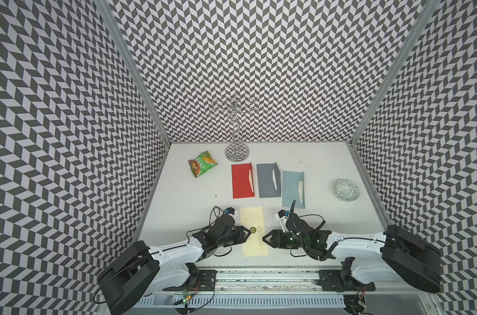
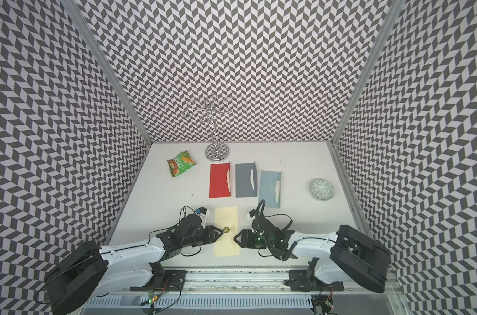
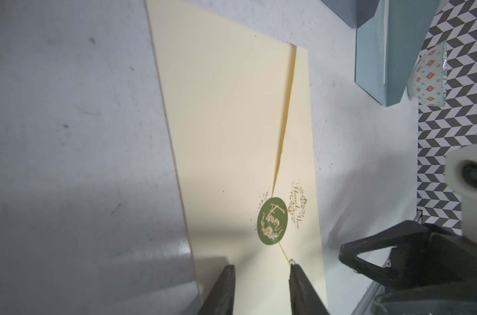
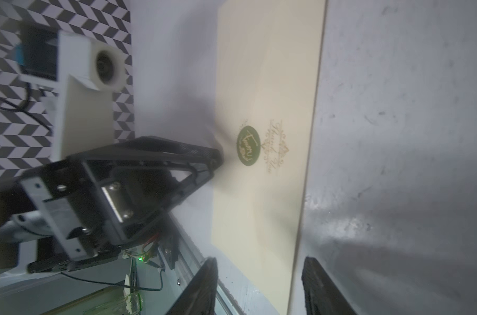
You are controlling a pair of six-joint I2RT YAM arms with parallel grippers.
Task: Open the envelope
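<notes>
The cream envelope (image 3: 233, 120) lies flat at the front middle, with a round green sticker (image 3: 272, 220) on its flap seam. My left gripper is low at the envelope's left part, below the sticker; whether anything is pinched between its fingers is unclear. My right gripper stands with its fingers apart at the envelope's right edge, nothing visibly held between them. In both top views the two grippers face each other on either side of the sticker.
Red (image 1: 241, 181), grey (image 1: 265, 181) and light-blue envelopes (image 1: 291, 189) lie behind. A snack bag (image 1: 201, 163) is at back left, a metal stand (image 1: 237, 152) at the back, a patterned round object (image 1: 346, 190) at right. The table's sides have free room.
</notes>
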